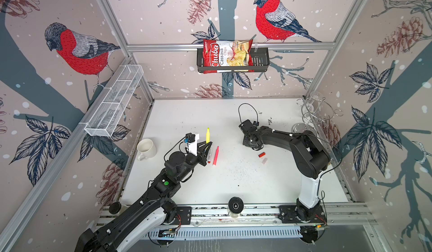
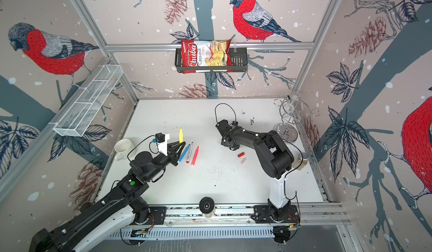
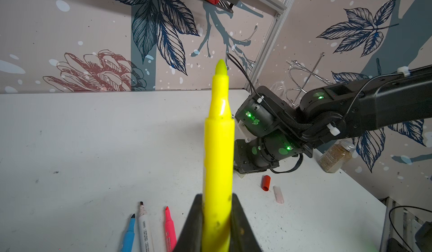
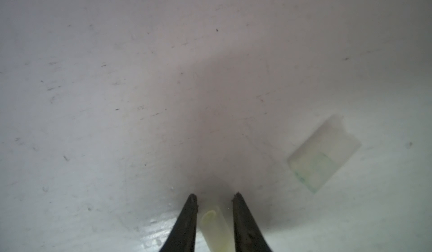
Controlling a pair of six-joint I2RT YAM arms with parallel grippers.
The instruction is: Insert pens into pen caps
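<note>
My left gripper is shut on an upright yellow pen (image 3: 218,144), tip up. My right gripper points down at the table, part open, its fingertips either side of a pale translucent cap (image 4: 215,229); whether they touch it I cannot tell. Another pale cap piece (image 4: 321,155) lies to its right in the right wrist view. A blue pen (image 2: 183,153), a whitish pen (image 2: 189,153) and a pink pen (image 2: 195,155) lie beside my left gripper. A red cap (image 3: 266,182) and a pinkish cap (image 3: 278,194) lie in front of the right arm.
A mug (image 1: 146,148) stands at the left of the white table (image 1: 180,112), a wire stand (image 2: 285,128) and jar (image 3: 335,157) at the right. A basket with chips (image 1: 231,56) hangs on the back wall. The table's middle front is clear.
</note>
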